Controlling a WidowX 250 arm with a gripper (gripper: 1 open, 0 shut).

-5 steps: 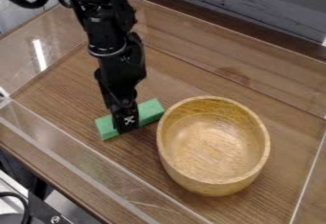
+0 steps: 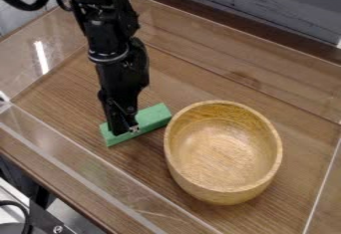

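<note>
A black robot arm reaches down from the top left to my gripper, which is low over the left part of a flat green block lying on the wooden table. The gripper looks shut, with nothing clearly between its fingers; whether the tips touch the block is hard to tell. A large pale yellow oval bowl stands just right of the block.
The wooden table is clear behind the bowl and to the upper right. A grey panelled wall runs along the back right. A black cable lies at the lower left corner.
The arm and gripper have shifted a little to the left over the green block. The block and bowl look unmoved.
</note>
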